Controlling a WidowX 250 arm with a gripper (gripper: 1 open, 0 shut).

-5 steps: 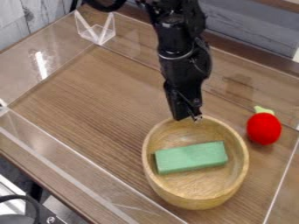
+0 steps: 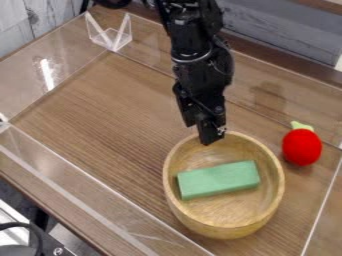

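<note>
My gripper (image 2: 206,125) hangs over the back rim of a round wooden bowl (image 2: 191,218); whether its fingers are open or shut is hard to make out against the dark body. A green block (image 2: 218,179) lies inside the bowl. A red tomato-like object (image 2: 302,149) with a pale green top sits to the right, beside the bowl.
A clear plastic container (image 2: 110,32) stands at the back left. The wooden table (image 2: 80,110) is clear on the left and behind the red object. A black cable or part lies at the lower left edge.
My gripper has shifted slightly and its fingertips look differently angled. The bowl, green block and red object have not visibly moved.
</note>
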